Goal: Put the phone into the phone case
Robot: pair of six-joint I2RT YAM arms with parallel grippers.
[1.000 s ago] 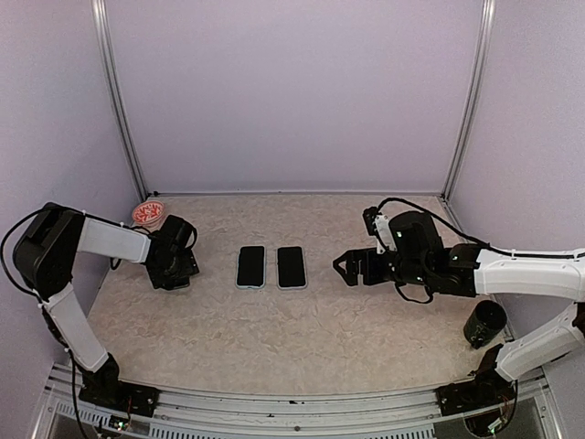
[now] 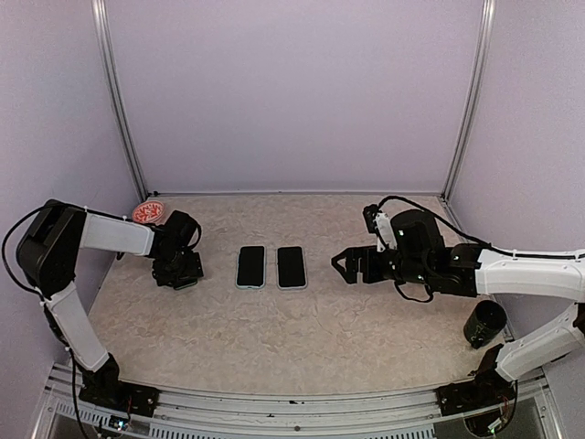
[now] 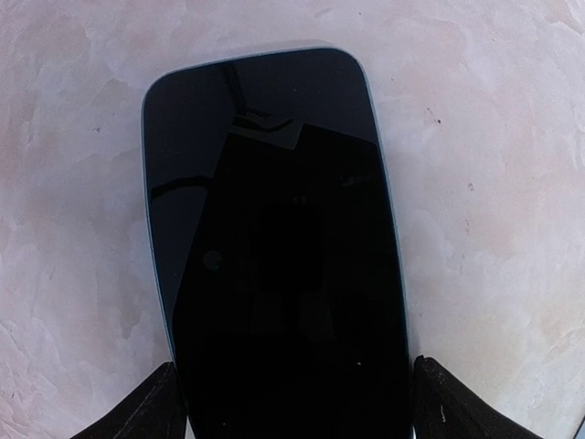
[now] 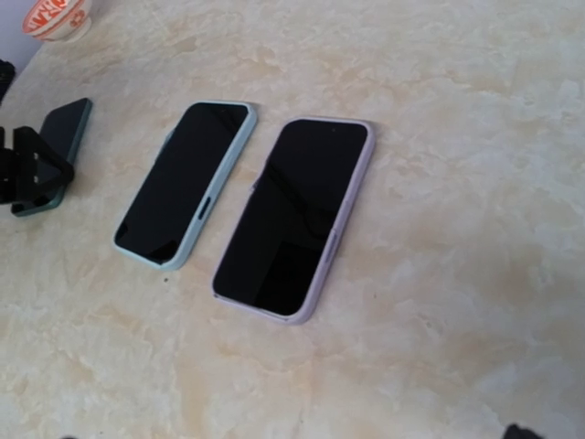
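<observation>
A dark phone (image 3: 292,274) with a thin bluish-green edge fills the middle of the left wrist view, slightly turned. My left gripper straddles its near end, one finger along each long side; whether both press on it is unclear. In the right wrist view that phone (image 4: 66,128) lies at the far left, partly hidden by the left fingers. Two cased black-screened phones sit mid-table, one in a pale blue case (image 4: 203,219), one in a lilac case (image 4: 334,242). My right gripper (image 2: 345,265) stands open to their right, empty.
An orange-patterned bowl (image 2: 148,212) stands behind the left arm, near the left wall. At the right edge is a dark cup (image 2: 484,323) beside the right arm. The table's front and middle back are clear.
My left gripper has shifted slightly right, and the phone's visible end beneath it appears a little farther right too. The right arm and the two cased phones have stayed put.
</observation>
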